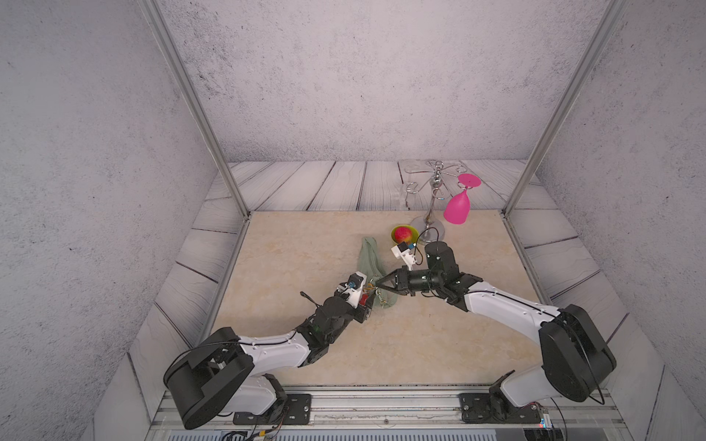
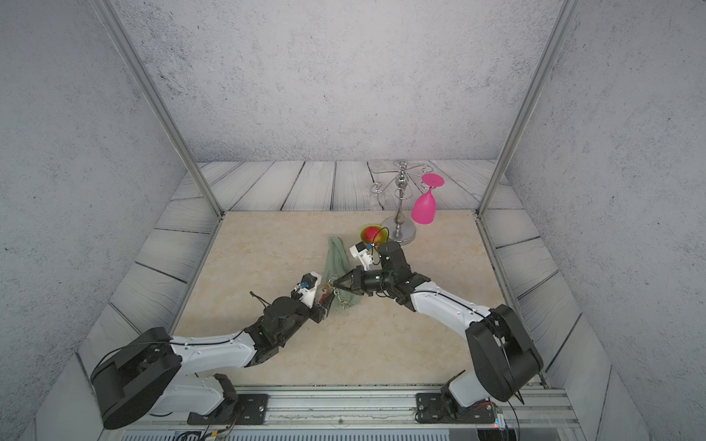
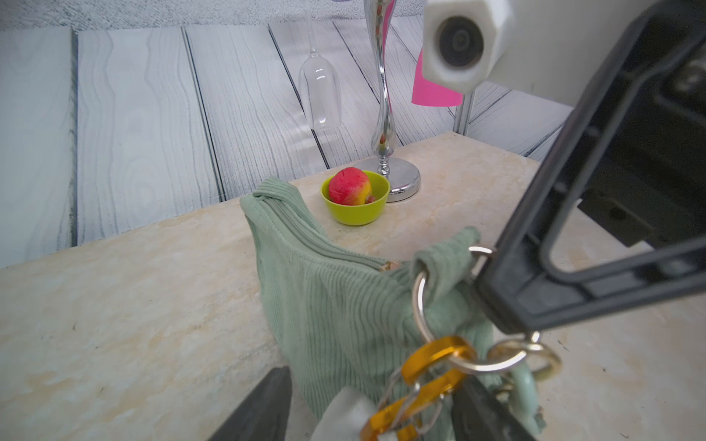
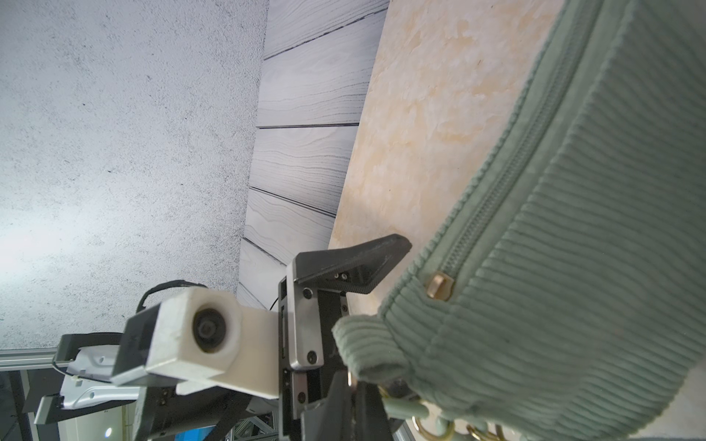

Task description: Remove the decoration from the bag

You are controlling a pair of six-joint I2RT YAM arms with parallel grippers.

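A sage green corduroy bag (image 4: 551, 242) with a zipper lies on the tabletop (image 1: 294, 250). At its near end, metal rings carry an orange and silver decoration (image 3: 434, 349) with a pale hanging piece. My right gripper (image 1: 376, 283) is shut at the strap end by the rings; whether the ring or strap is between its tips is hard to tell. My left gripper faces the decoration from the front left, fingers apart, with the decoration's lower part between them; it does not appear clamped.
A green bowl (image 3: 355, 209) with a red-yellow fruit (image 3: 345, 185) stands behind the bag, beside a metal glass rack (image 2: 400, 229) holding a pink goblet (image 2: 424, 205) and a clear glass (image 3: 320, 88). The table's left side is clear.
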